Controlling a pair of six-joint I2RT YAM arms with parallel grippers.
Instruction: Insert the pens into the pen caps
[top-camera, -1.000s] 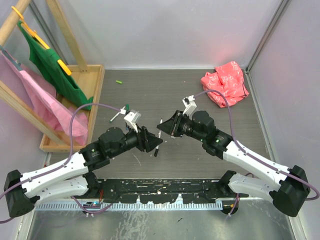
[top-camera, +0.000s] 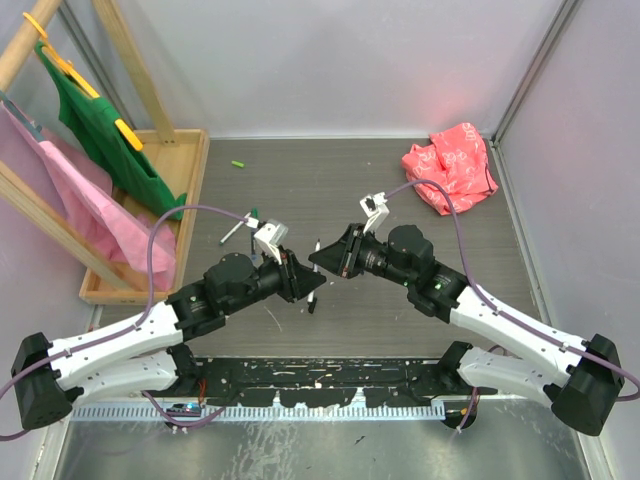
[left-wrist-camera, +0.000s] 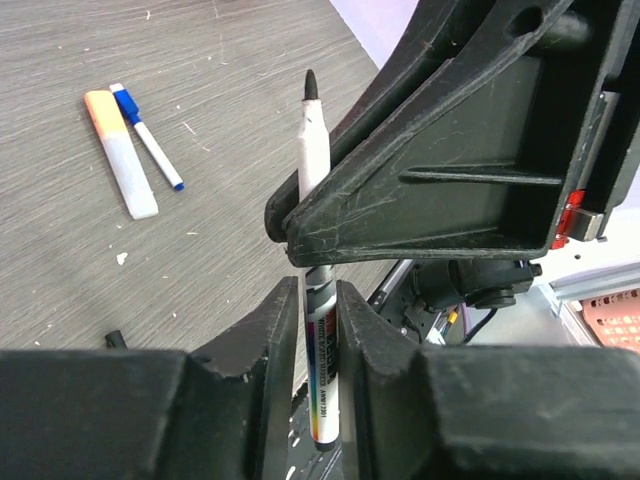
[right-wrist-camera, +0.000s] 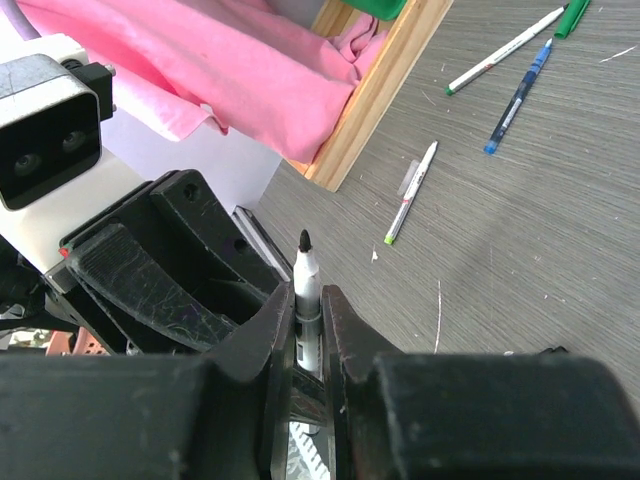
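Observation:
A white marker (left-wrist-camera: 318, 170) with a bare black tip stands nearly upright between the two grippers. My right gripper (top-camera: 340, 262) is shut on its upper part. Around its lower part are the fingers (left-wrist-camera: 262, 370) of my left gripper (top-camera: 303, 283), very close on both sides; whether they grip it cannot be told. A small black piece (top-camera: 311, 306) lies on the table below, perhaps a cap. On the table in the right wrist view are a green-ended white pen (right-wrist-camera: 505, 49), a green cap (right-wrist-camera: 571, 18), a blue pen (right-wrist-camera: 518, 98) and a light-green-ended pen (right-wrist-camera: 411, 194).
The left wrist view has a yellow-white highlighter (left-wrist-camera: 122, 155) beside a blue-capped marker (left-wrist-camera: 150, 140). A wooden rack (top-camera: 192, 200) with hanging cloths stands at the left; red crumpled cloth (top-camera: 450, 168) lies far right. The table's back middle is mostly clear.
The right gripper has shifted slightly left with the marker, bringing it further between the left fingers. The left arm has moved only a little.

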